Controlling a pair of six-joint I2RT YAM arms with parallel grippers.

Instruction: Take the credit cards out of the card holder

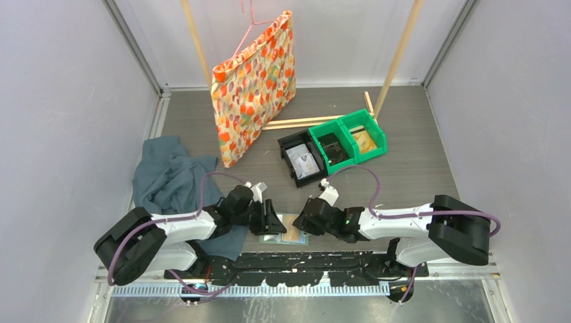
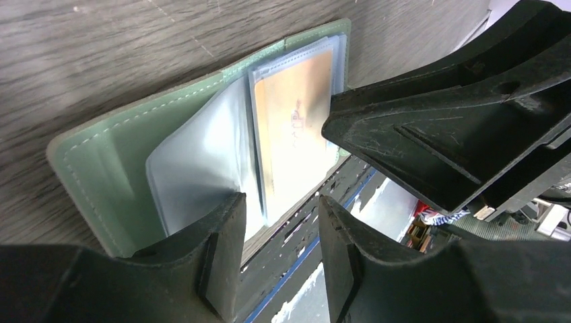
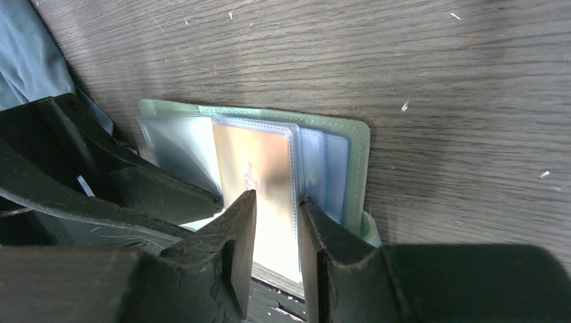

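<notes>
The open card holder lies flat, with a pale green cover and clear sleeves. A peach-coloured card with handwriting shows in a raised clear sleeve at its middle. My left gripper is open above the holder's left half, where a white sleeve is tilted up. Over the right half, my right gripper stands partly open, and the edge of the peach card's sleeve runs between its fingertips. More bluish sleeves lie to the right of that edge. The fingers hide the lower part of the holder.
Behind the holder stand a black bin and a green two-part bin, with cards in them. A blue-grey cloth lies at the left, and a patterned bag hangs at the back. Bare table spreads on the right.
</notes>
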